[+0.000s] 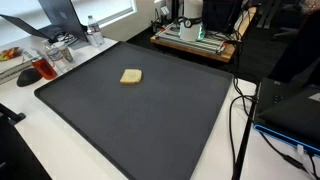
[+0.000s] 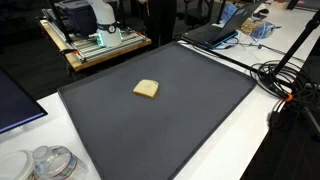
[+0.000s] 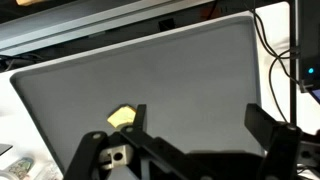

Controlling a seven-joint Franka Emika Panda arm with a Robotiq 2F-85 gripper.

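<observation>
A square slice of bread point(image 1: 131, 76) lies flat on the dark grey mat, toward its far side in exterior view 1. In exterior view 2 the same bread point(image 2: 146, 88) rests on the bare mat point(image 2: 190, 120). My gripper shows in the wrist view with its black fingers spread wide and nothing between them. The bread point(image 3: 122, 117) sits beside the left finger point(image 3: 128, 135), on its outer side and partly covered by it. Neither exterior view clearly shows the gripper.
In exterior view 1, a red can point(image 1: 45, 68) and several other containers stand left of the mat. Black cables point(image 1: 238, 110) run along its right edge. A wooden shelf point(image 2: 100, 48) with white equipment stands behind it. Most of the mat is clear.
</observation>
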